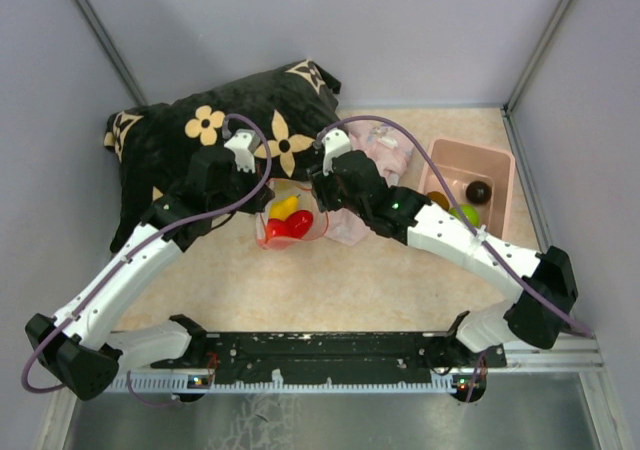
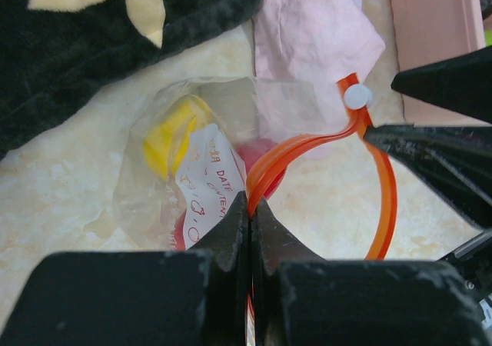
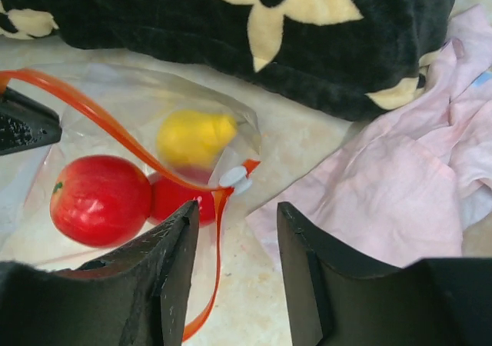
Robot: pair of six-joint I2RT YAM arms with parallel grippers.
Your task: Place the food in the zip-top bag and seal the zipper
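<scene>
The clear zip top bag [image 1: 322, 226] stands open between my two grippers, its orange zipper rim [image 3: 115, 127] bowed wide. Inside lie a yellow food item [image 3: 192, 137], a red tomato-like one [image 3: 100, 200] and another red one [image 3: 183, 198]. In the left wrist view my left gripper is shut on the orange rim, beside the bag's printed white label [image 2: 207, 178]. My right gripper has its fingers apart, with the zipper's corner strip running between them. The white slider [image 3: 233, 177] sits at that corner, just beyond the fingertips.
A dark flowered cushion [image 1: 230, 110] lies close behind the bag. Pink cloth [image 1: 385, 150] is at the back, right of the bag. A pink bin [image 1: 433, 160] with a few round items stands at the right. The table [image 1: 290, 290] in front is bare.
</scene>
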